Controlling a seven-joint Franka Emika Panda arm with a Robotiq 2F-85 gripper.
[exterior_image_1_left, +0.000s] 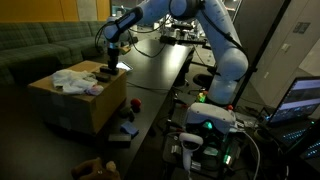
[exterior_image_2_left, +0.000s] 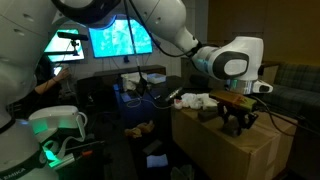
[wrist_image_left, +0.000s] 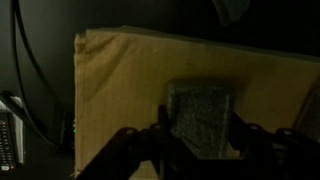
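A dark, rough-textured block (wrist_image_left: 200, 118) lies between the fingers in the wrist view, and my gripper is shut on it. Beneath it spreads the tan top of a cardboard box (wrist_image_left: 115, 90). In exterior view 2 the gripper (exterior_image_2_left: 236, 118) points down at the near part of the box (exterior_image_2_left: 210, 145), with the dark block (exterior_image_2_left: 233, 128) at its tips. Exterior view 1 shows the gripper (exterior_image_1_left: 109, 64) low at the right end of the box. Whether the block touches the box top cannot be told.
White cloth (exterior_image_1_left: 73, 81) is heaped on the box, with other dark items (exterior_image_1_left: 104, 75) close to the gripper. Several small objects lie on the dark floor, among them a blue one (exterior_image_1_left: 129, 128) and a red one (exterior_image_1_left: 136, 104). A sofa (exterior_image_1_left: 45, 40) stands behind.
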